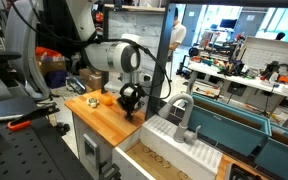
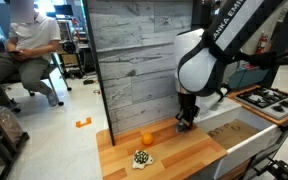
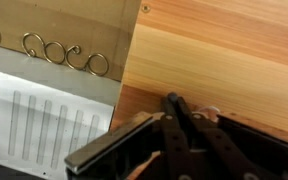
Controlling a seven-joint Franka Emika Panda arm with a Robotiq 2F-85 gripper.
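My gripper is low over the wooden counter (image 3: pixel 224 50) in the wrist view, its dark fingers close together. A small pale, pinkish rounded thing (image 3: pixel 210 112) shows right beside the fingers; most of it is hidden. The fingers look shut on a small object that I cannot make out. From exterior view 1 the gripper (image 1: pixel 132 115) is at the counter's right side, near the drawer. In exterior view 2 the gripper (image 2: pixel 183 127) reaches down to the counter's back, by the grey plank wall.
An orange object (image 2: pixel 147 139) and a pale patterned item (image 2: pixel 142 158) lie on the counter left of the gripper. An open drawer (image 1: pixel 156 160), a sink with a grey faucet (image 1: pixel 181 108) and a blue-green bin (image 1: pixel 212 126) are to the right. In exterior view 1 the counter's front is clear.
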